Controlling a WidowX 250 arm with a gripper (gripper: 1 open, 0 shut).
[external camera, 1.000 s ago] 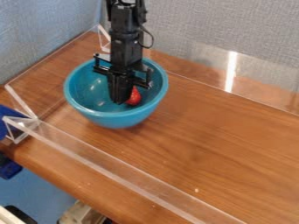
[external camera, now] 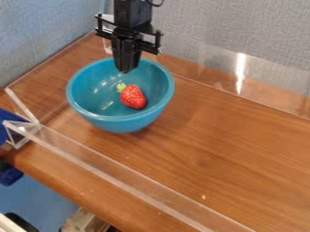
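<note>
A teal bowl (external camera: pixel 97 113) sits on the wooden surface in the left half of the view, with a red strawberry (external camera: pixel 133 96) lying inside it. My black gripper (external camera: pixel 126 65) hangs over the back part of the bowl, above and behind the strawberry and apart from it. I cannot tell from this view how far its fingers are parted; the strawberry is not between them.
Grey walls and clear panels border the surface at the back and left, with a clear strip along the front left. Blue objects (external camera: pixel 10 170) lie beyond the left edge. The right side of the wood is clear.
My gripper has risen up and out of the bowl, uncovering the strawberry, which now shows fully inside it.
</note>
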